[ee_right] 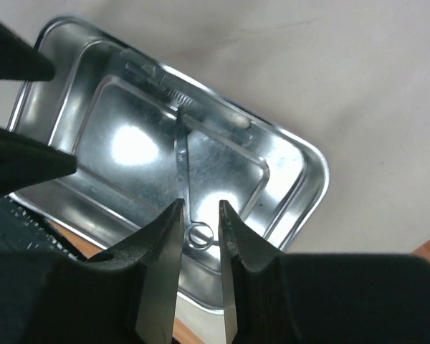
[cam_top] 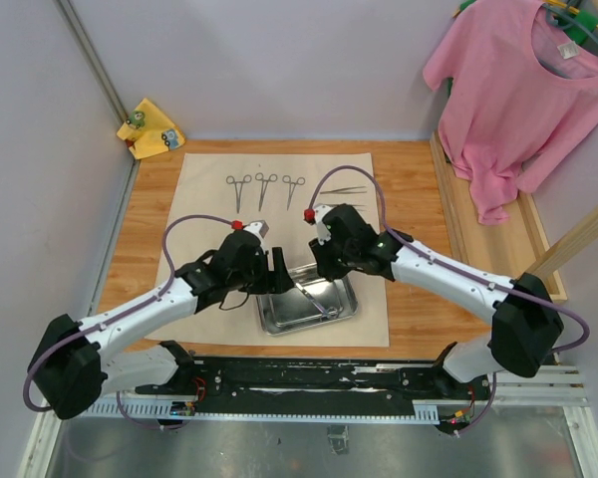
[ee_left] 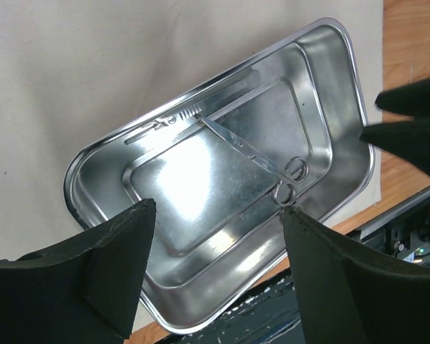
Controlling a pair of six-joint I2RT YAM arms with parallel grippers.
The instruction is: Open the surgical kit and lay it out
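A steel tray (cam_top: 279,317) sits on the beige cloth (cam_top: 209,174). In it lie scissors with ring handles (ee_left: 261,161) and a flat toothed instrument (ee_left: 173,119) along the back side. My left gripper hangs over the tray, part open and empty. My right gripper is over the tray, its tips a little apart with nothing visible held. On the cloth's back, three ring-handled clamps (cam_top: 265,187) lie in a row, with slim tweezers (cam_top: 341,190) to their right.
A yellow cloth (cam_top: 151,129) lies at the back left. A pink shirt (cam_top: 508,100) hangs at the right over a wooden frame (cam_top: 549,236). Bare table (cam_top: 419,199) shows right of the cloth. Both grippers are close together.
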